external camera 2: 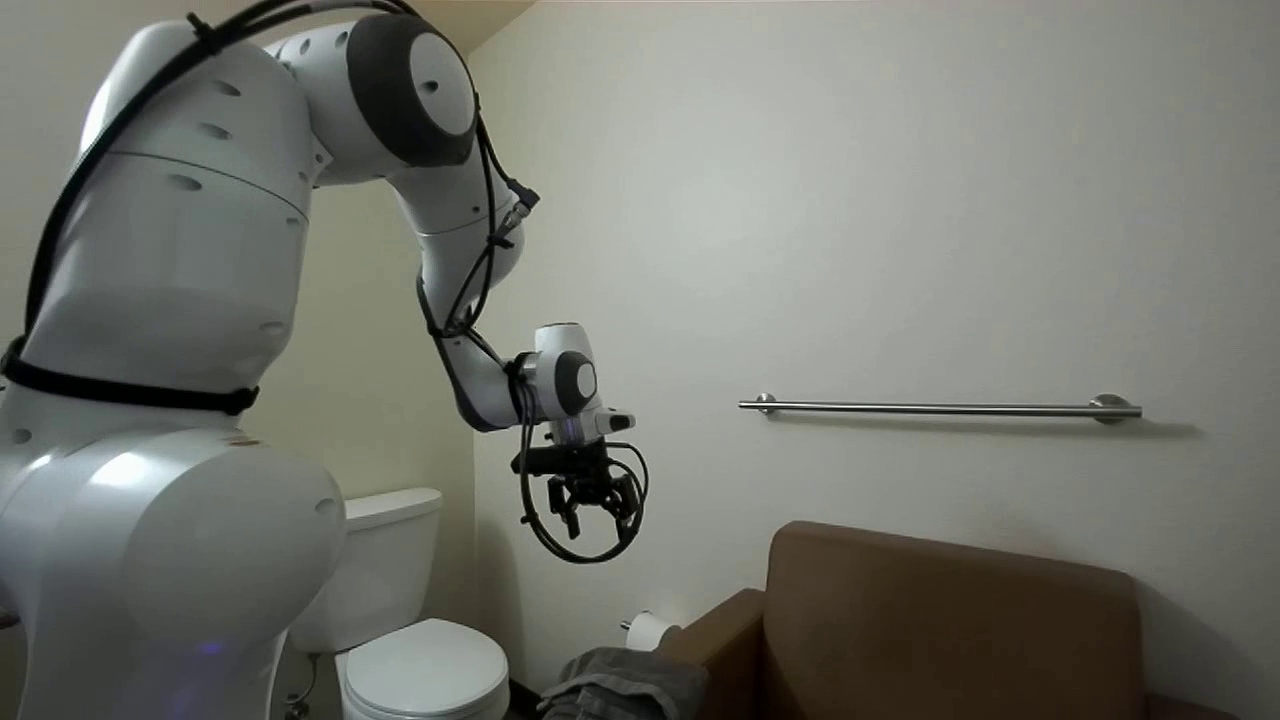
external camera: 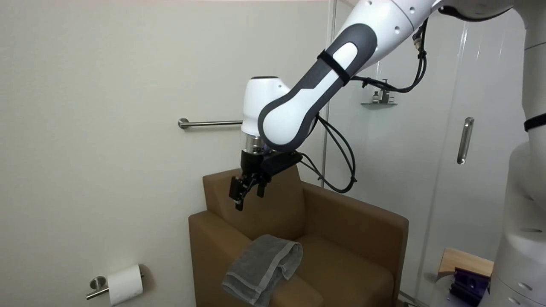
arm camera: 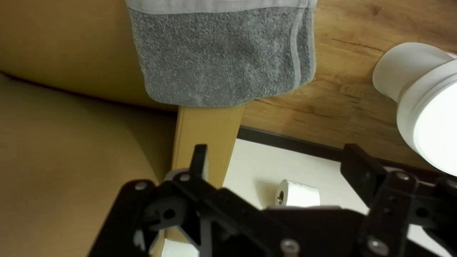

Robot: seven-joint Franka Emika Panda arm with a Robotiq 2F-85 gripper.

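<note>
A grey towel (external camera: pixel 263 266) is draped over one arm of the brown armchair (external camera: pixel 353 204). My gripper (external camera: pixel 251 199) hangs in the air above the chair, pointing down, with clear space between it and the towel. In the second exterior view the gripper (external camera 2: pixel 597 528) is well above the towel (external camera 2: pixel 630 684), whose lower part is cut off by the frame. From the wrist, the towel (arm camera: pixel 222 55) appears at the top, beyond the fingertips. The gripper is open, its fingers wide apart and nothing between them.
A metal towel bar (external camera 2: pixel 936 409) is fixed to the wall above the chair. A toilet-paper roll (external camera: pixel 125 285) sits on a wall holder to the chair's side. The toilet (external camera 2: pixel 426 672) stands near that corner. A glass shower door (external camera: pixel 460 204) is at the right.
</note>
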